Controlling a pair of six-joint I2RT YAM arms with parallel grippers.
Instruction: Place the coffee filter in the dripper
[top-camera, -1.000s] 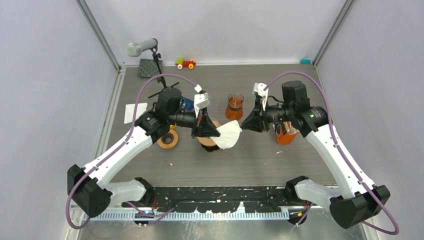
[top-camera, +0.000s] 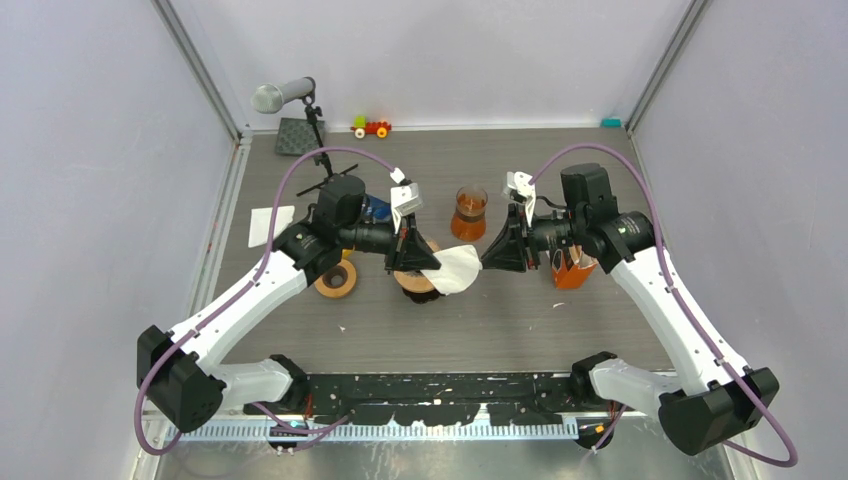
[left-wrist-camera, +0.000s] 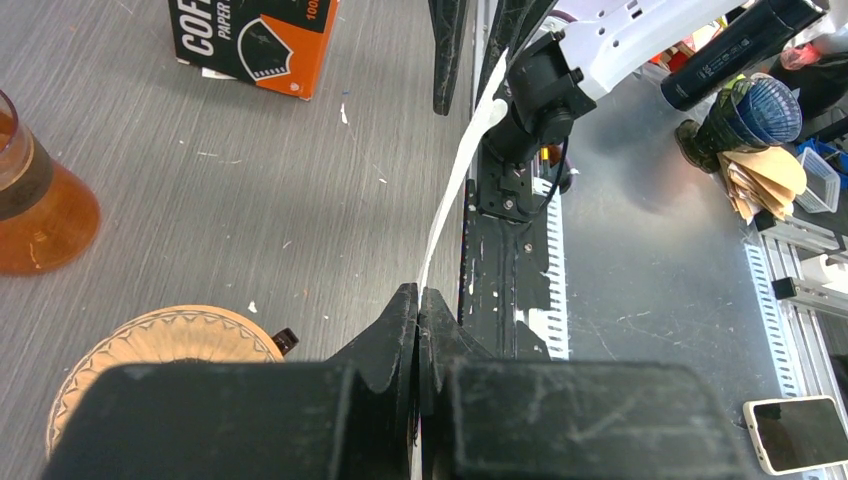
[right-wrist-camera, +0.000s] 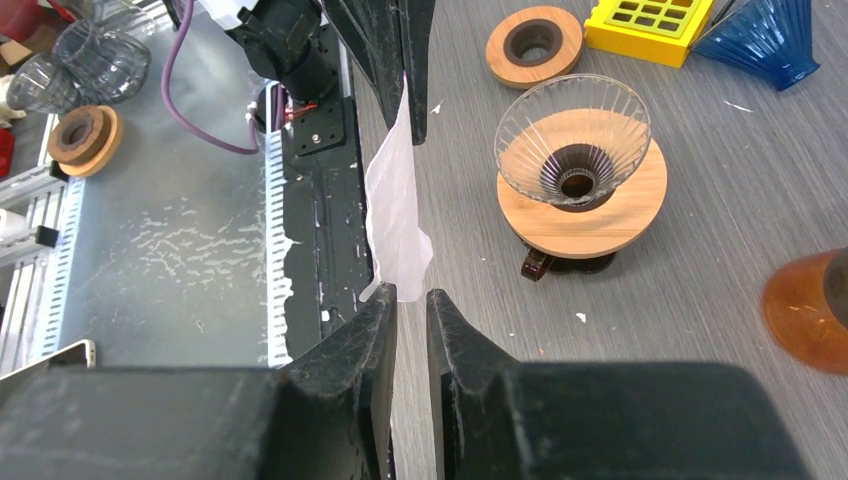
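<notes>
The white paper filter hangs from my left gripper, which is shut on it; in the left wrist view it appears edge-on as a thin strip. My right gripper is part open at the filter's free end, its left fingertip touching or very near the paper; I cannot tell whether the paper lies between the tips. The clear ribbed dripper sits on a wooden stand beneath, beyond the filter in the right wrist view and mostly hidden in the top view.
An orange glass carafe stands behind the grippers. The filter box is at the right, a wooden ring at the left, with a yellow block and blue dripper. The front of the table is clear.
My right gripper has moved slightly toward the front, at the filter's edge. My left gripper and the filter have barely moved.
</notes>
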